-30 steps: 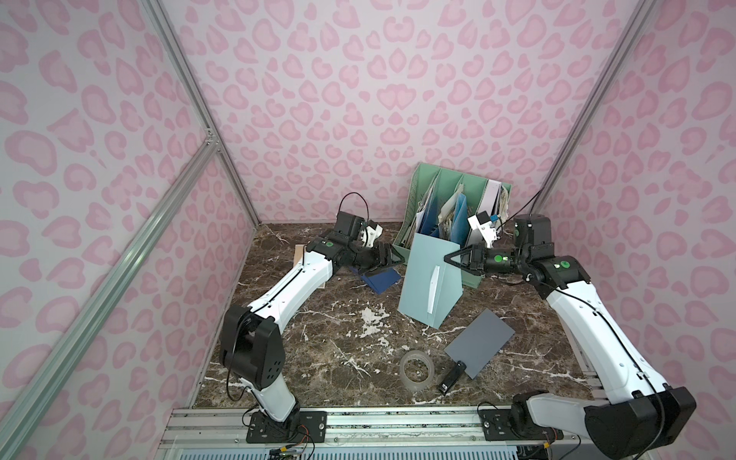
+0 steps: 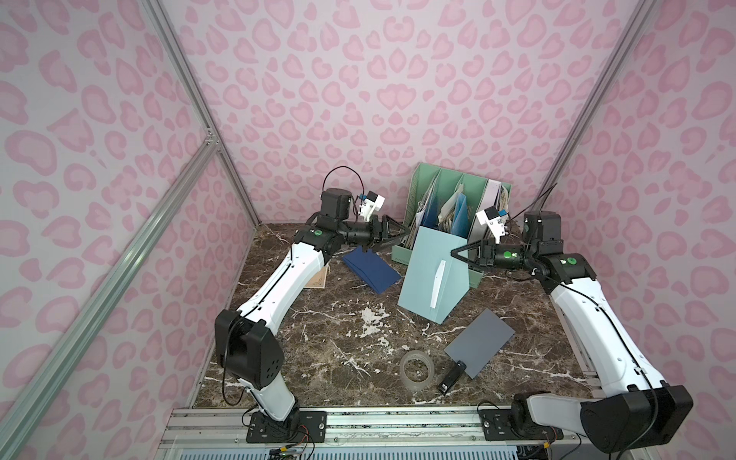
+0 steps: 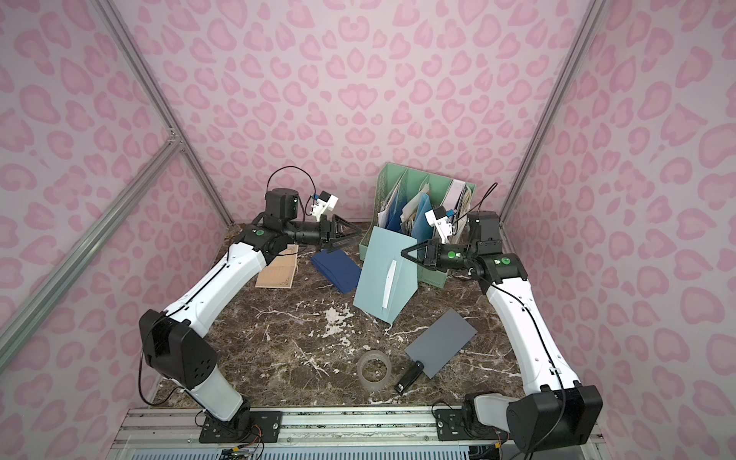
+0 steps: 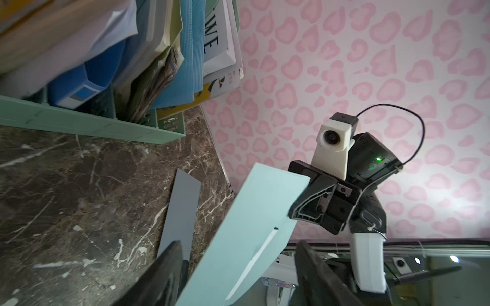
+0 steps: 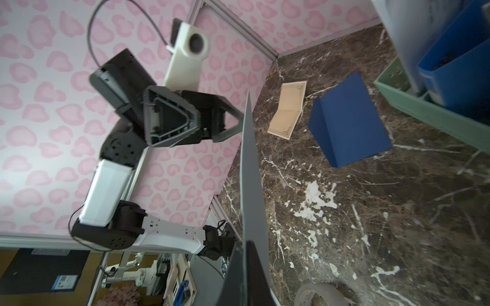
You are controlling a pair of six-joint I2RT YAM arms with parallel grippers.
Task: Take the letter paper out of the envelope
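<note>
A light blue envelope [image 2: 421,276] with a pale strip on its face hangs over the table, held by my right gripper [image 2: 457,253] near its upper right edge; it appears edge-on in the right wrist view. My left gripper [image 2: 398,230] is raised just left of the envelope's top, apart from it, its fingers part open with nothing between them. In the left wrist view the envelope [image 4: 250,219] stands below and ahead of those blurred fingers. I cannot see any letter paper sticking out.
A green file organizer [image 3: 395,170] full of folders stands at the back. A dark blue folder [image 3: 333,268], a tan card [image 3: 276,272], a grey board [image 3: 441,341] with a black handle and a tape roll [image 3: 364,364] lie on the table, whose middle left is clear.
My left gripper has risen over the last second. My right gripper has lifted slightly with the envelope, which shifted and turned a little.
</note>
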